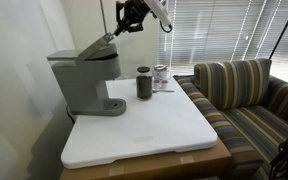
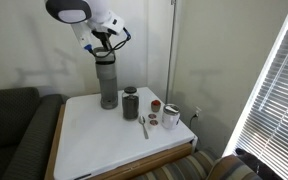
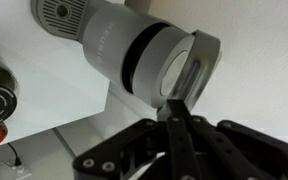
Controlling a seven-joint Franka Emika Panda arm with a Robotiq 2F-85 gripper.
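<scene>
The grey coffee maker point(image 1: 82, 85) stands at the left rear of the white table, its lid point(image 1: 97, 46) tilted up. From above, the wrist view shows the coffee maker's body point(image 3: 112, 42) with the raised lid point(image 3: 201, 68) at its end. My gripper point(image 1: 114, 35) is over the machine's top, beside the lid. In the wrist view the fingertips point(image 3: 175, 107) are together at the lid's lower edge; whether they touch it I cannot tell. Nothing shows between them, and the gripper is shut. Exterior view 2 has the gripper point(image 2: 105, 47) above the coffee maker point(image 2: 108, 85).
Right of the machine stands a dark jar point(image 1: 144, 84), with a lighter canister point(image 1: 161, 77) behind it. A spoon point(image 2: 144, 128) and small cups point(image 2: 155, 105) lie nearby. The front of the white tabletop point(image 1: 134, 135) is clear. A striped sofa point(image 1: 234, 90) adjoins the table.
</scene>
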